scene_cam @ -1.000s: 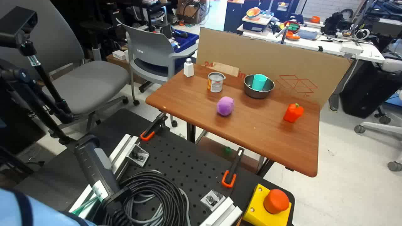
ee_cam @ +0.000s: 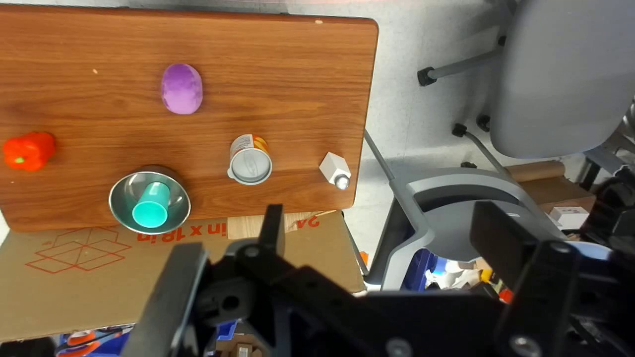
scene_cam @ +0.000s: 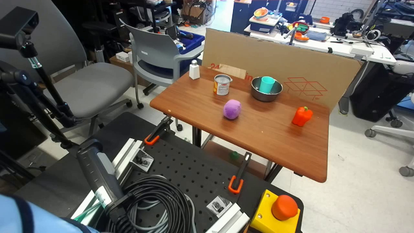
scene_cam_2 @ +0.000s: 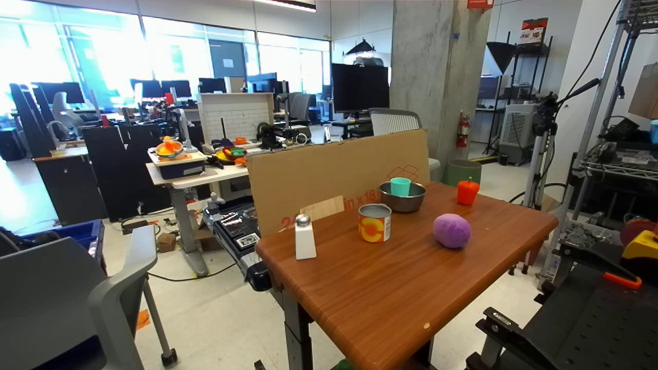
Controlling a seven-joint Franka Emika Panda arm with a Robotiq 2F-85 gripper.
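In the wrist view my gripper stands open and empty, its dark fingers wide apart. It appears over the table's back edge and the chair, clear of every tabletop object. A teal cup (ee_cam: 151, 206) is inside a metal bowl (ee_cam: 122, 199) by the cardboard. The can (ee_cam: 251, 165) stands between that bowl and a white shaker with a silver cap (ee_cam: 334, 167). Nearer the front lies a purple round object (scene_cam: 232, 109). An orange-red pepper (scene_cam: 301, 116) sits toward the table's right end in the first exterior view. Neither exterior view includes the gripper.
A cardboard sheet (scene_cam: 279, 64) stands along the back of the wooden table (scene_cam: 264, 136). Much of the tabletop's front is bare. A grey chair (scene_cam: 155, 50) is beside the shaker's end. Black clamps and a yellow box with a red button (scene_cam: 267, 217) occupy the black bench.
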